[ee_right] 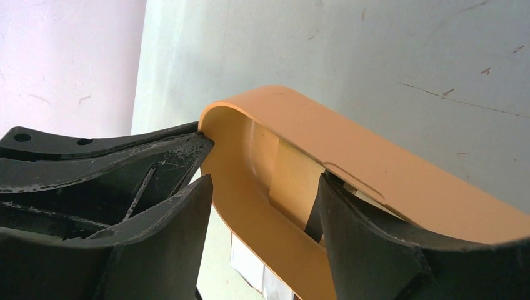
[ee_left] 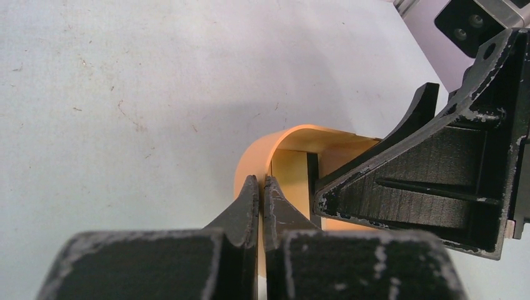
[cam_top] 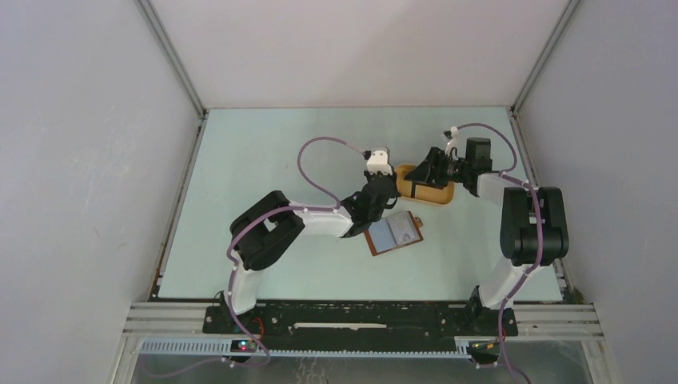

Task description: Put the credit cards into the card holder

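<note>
An orange tray-like box [cam_top: 426, 195] stands on the table at right of centre. My left gripper is shut on the thin wall at the box's rounded end, as the left wrist view shows. Over the box, my right gripper is part open, with a gap between its fingers; one finger [ee_right: 340, 206] reaches over the inside of the box. A dark strip [ee_left: 313, 181] crosses the interior; I cannot tell whether it is a card. The open brown card holder [cam_top: 394, 233] lies below, showing pale inner panels.
A small brown tab [cam_top: 417, 222] sticks out at the holder's right edge. The two grippers stand close together at the box. Bare white table extends to the left and along the front.
</note>
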